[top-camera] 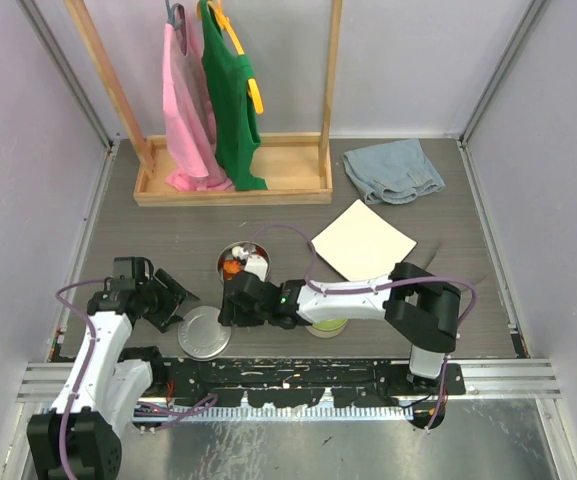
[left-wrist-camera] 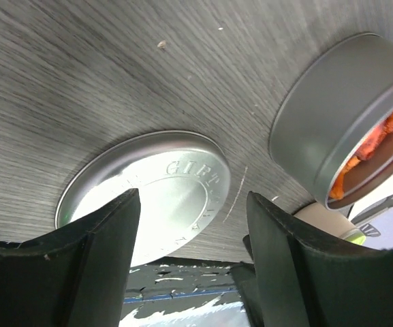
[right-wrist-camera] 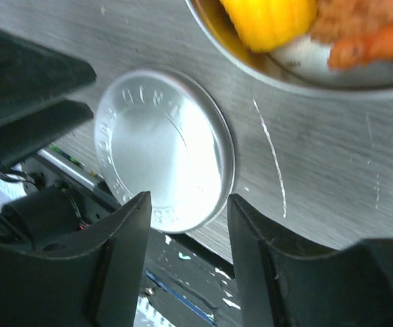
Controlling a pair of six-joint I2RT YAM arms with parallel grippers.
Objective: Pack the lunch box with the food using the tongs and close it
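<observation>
The round silver lid [top-camera: 204, 333] lies flat on the grey table near its front edge. My left gripper is open just left of the lid, nothing held; its wrist view shows the lid [left-wrist-camera: 162, 187] beyond and between the fingers. From the right, my right gripper hangs open over the lid's right side, with the lid's rim [right-wrist-camera: 229, 157] visible past its empty fingertips. Behind the lid stands the open metal lunch box [left-wrist-camera: 332, 116], with corn [right-wrist-camera: 271, 20] and a carrot [right-wrist-camera: 380, 46] inside. The right arm covers part of it from above.
A green-topped round tin [top-camera: 328, 327] sits mostly under the right arm. A cream board [top-camera: 361, 240] and folded jeans [top-camera: 393, 170] lie behind on the right. Clothes hang on a wooden rack [top-camera: 293, 170] at the back. Left-middle table is clear.
</observation>
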